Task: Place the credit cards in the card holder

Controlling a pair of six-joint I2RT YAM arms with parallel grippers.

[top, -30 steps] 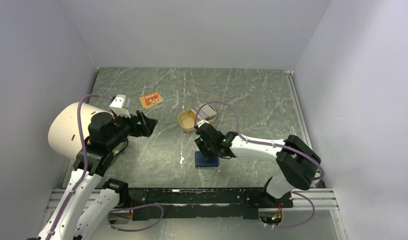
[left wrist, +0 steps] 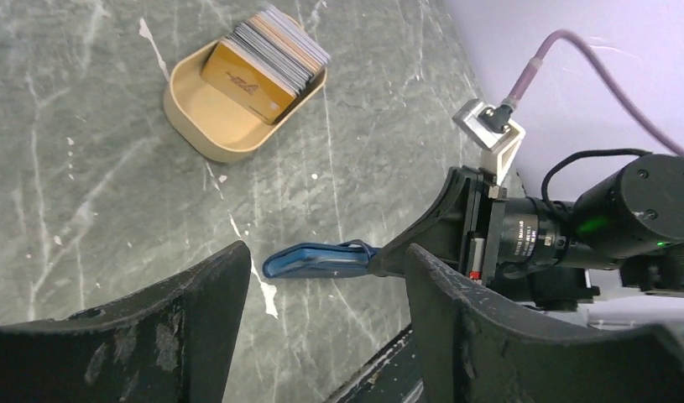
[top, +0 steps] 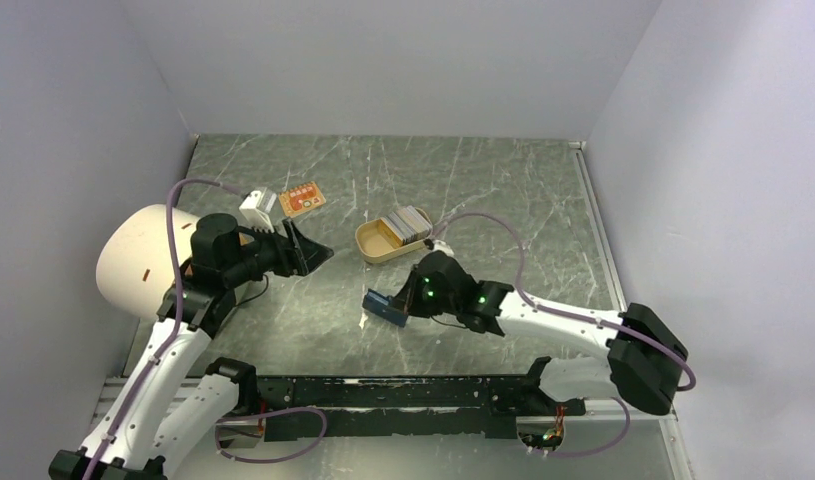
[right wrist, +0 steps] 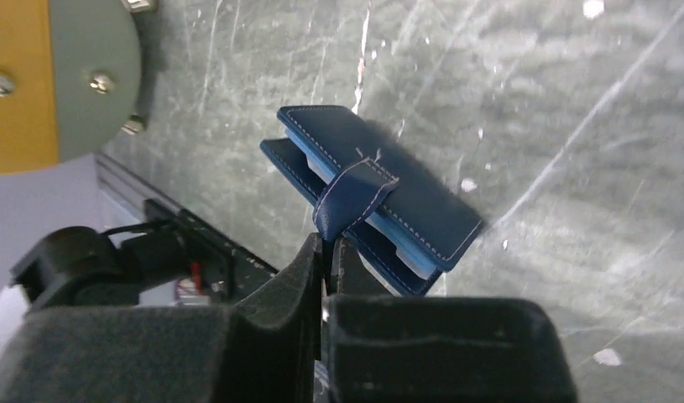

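A blue card holder [top: 384, 308] with a strap hangs at the tips of my right gripper, which is shut on it; in the left wrist view it is at the lower middle. A tan tray [top: 374, 245] behind it holds a stack of cards [left wrist: 267, 63], the front one yellow. My left gripper [top: 308, 250] is part open with nothing between its fingers, above the table left of the tray and aimed toward the card holder.
An orange card [top: 301, 198] lies at the back left. A cream cylinder [top: 133, 260] stands at the left edge under the left arm. The back and right of the table [top: 503, 180] are otherwise clear.
My right gripper has shifted with the card holder, which is now turned and further left. My left gripper has moved rightward, toward the middle.
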